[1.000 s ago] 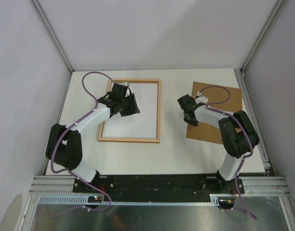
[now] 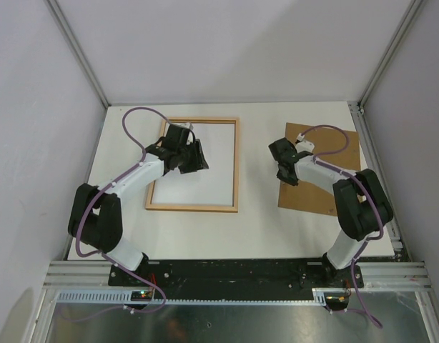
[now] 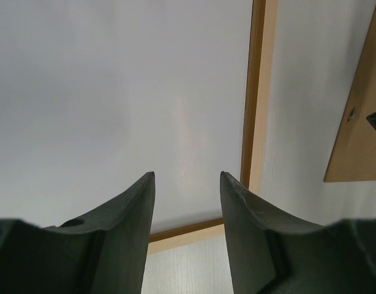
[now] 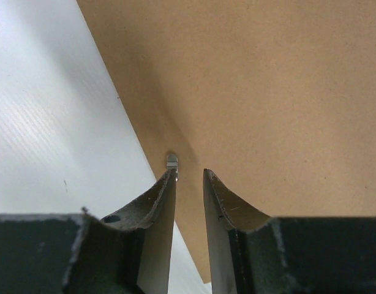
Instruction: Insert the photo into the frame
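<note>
A wooden frame (image 2: 236, 186) with a white interior (image 3: 133, 104) lies left of centre; my left gripper is over it, fingers parted with nothing between them. A brown board (image 2: 327, 204) lies at the right, with a small metal tab (image 4: 172, 160) near its left edge. My right gripper is over that left edge, fingers slightly parted, with nothing visibly held. No photo can be clearly made out; the board's underside is hidden.
The white table (image 2: 259, 232) is clear between frame and board and along the front. Walls bound both sides and the back.
My right gripper moved slightly right over the board's edge. The left arm stayed nearly still.
</note>
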